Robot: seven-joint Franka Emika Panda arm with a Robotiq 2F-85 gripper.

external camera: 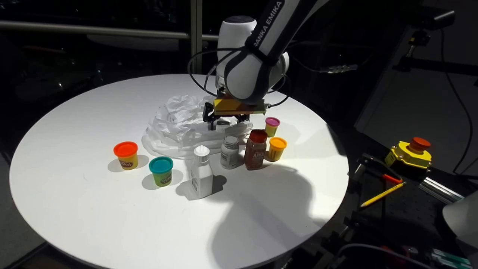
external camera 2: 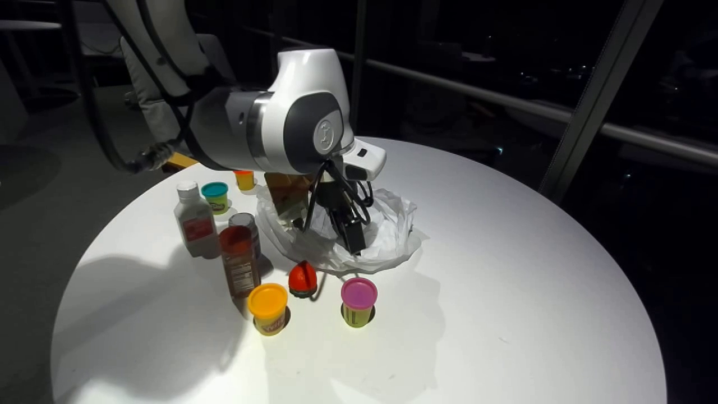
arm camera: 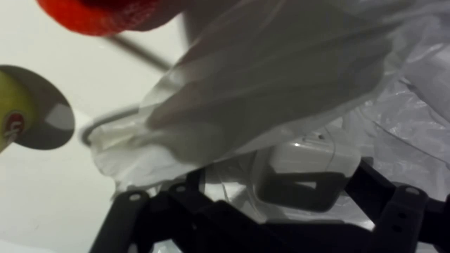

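Note:
A crumpled white plastic bag [external camera: 177, 123] lies spread on the round white table. My gripper [external camera: 227, 124] points down into it, open, with its fingers apart. In the wrist view, a smooth pale object with a dark shaded end [arm camera: 314, 158] rests on the plastic between the fingers; what it is cannot be told. A raised fold of the bag [arm camera: 261, 97] hides part of the near finger and of that object. The outside views show the fingers low at the bag's side nearest the bottles.
Close by stand a small white bottle [external camera: 229, 154], a red-capped jar [external camera: 255, 152], a taller white bottle [external camera: 202, 177], a red strawberry-like item [external camera 2: 303, 277] and tubs with orange [external camera 2: 267, 303], purple [external camera 2: 358, 294], teal [external camera: 161, 166] and red-orange lids [external camera: 126, 150]. The table's front is clear.

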